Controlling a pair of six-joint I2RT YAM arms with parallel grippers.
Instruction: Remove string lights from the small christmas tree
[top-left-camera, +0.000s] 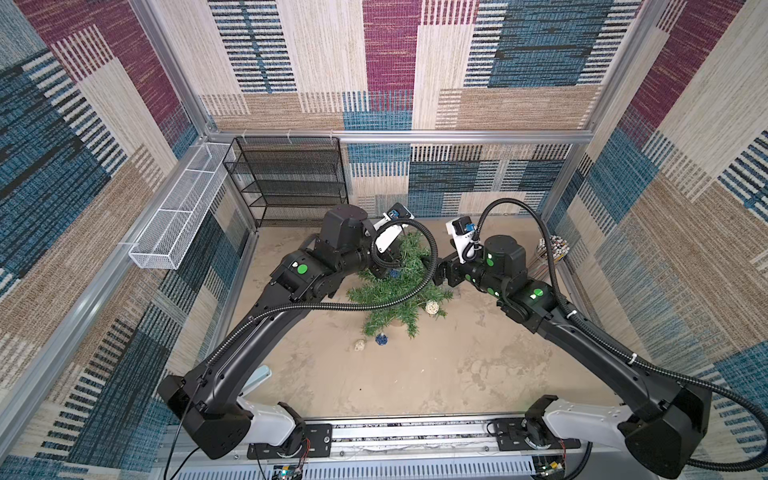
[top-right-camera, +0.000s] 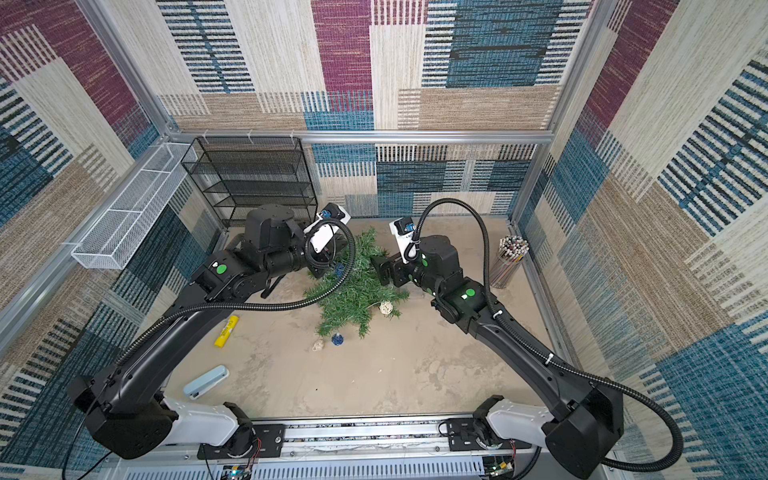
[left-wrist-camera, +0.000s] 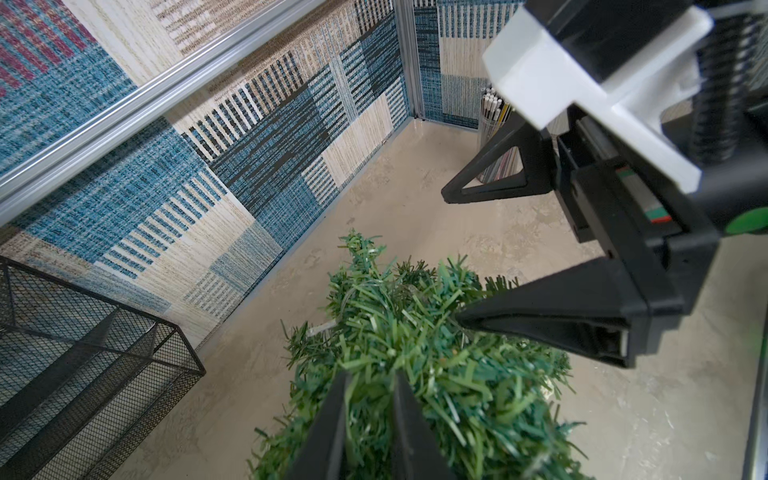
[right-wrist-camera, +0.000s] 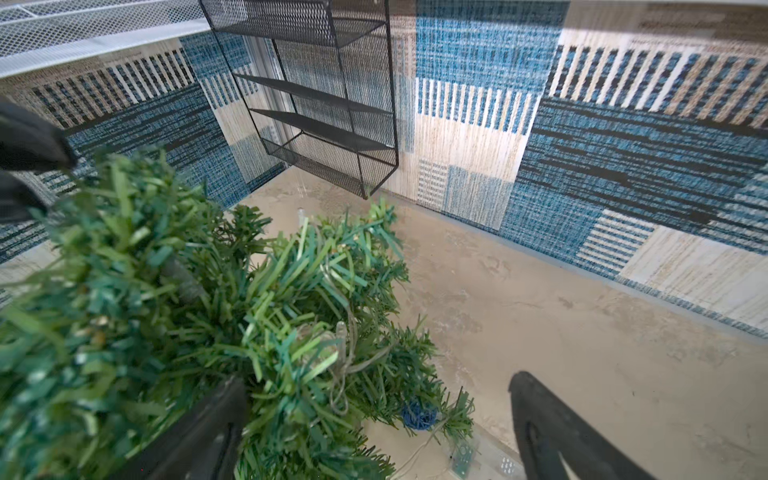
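Observation:
The small christmas tree (top-left-camera: 400, 304) stands mid-table between the arms. Thin pale string-light wire (right-wrist-camera: 340, 360) runs through its branches in the right wrist view. My left gripper is at the tree's upper part, its two fingers close together with a small gap over greenery; whether anything is between them I cannot tell. My right gripper is at the tree's right side, open, its fingers wide apart with branches and wire beyond them. Blue ornaments (top-right-camera: 337, 339) and a pale ball (top-right-camera: 386, 307) are on or beside the tree.
A black wire rack (top-right-camera: 248, 176) stands at the back left, a white mesh basket (top-right-camera: 128, 208) on the left wall. A pencil holder (top-right-camera: 508, 260) is back right. A yellow object (top-right-camera: 225, 331) and a pale blue case (top-right-camera: 205, 381) lie front left. The front table is mostly clear.

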